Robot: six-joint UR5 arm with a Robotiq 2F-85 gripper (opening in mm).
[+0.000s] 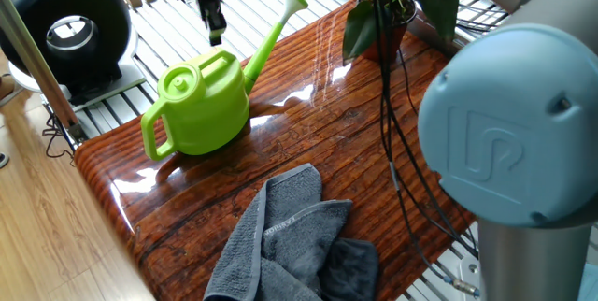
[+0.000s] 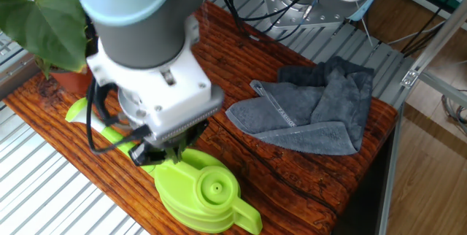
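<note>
A bright green watering can [image 1: 204, 109] stands upright on the glossy brown wooden table in exterior view 1. Its spout points to the back right and its handle to the front left. My gripper [image 1: 216, 35] hangs fingers-down just above and behind the can's top opening, apart from it in this view. Seen from the other side, the gripper [image 2: 172, 152] overlaps the spout end of the can [image 2: 197, 191], beneath the white wrist mount. The fingertips are dark and partly hidden, so how far apart they stand is unclear. Nothing shows held.
A crumpled grey towel [image 1: 280, 240] lies at the table's front, well away from the can. The potted plant [image 1: 381, 39] stands at the back right, near hanging cables [image 1: 388, 105]. The middle of the table is clear.
</note>
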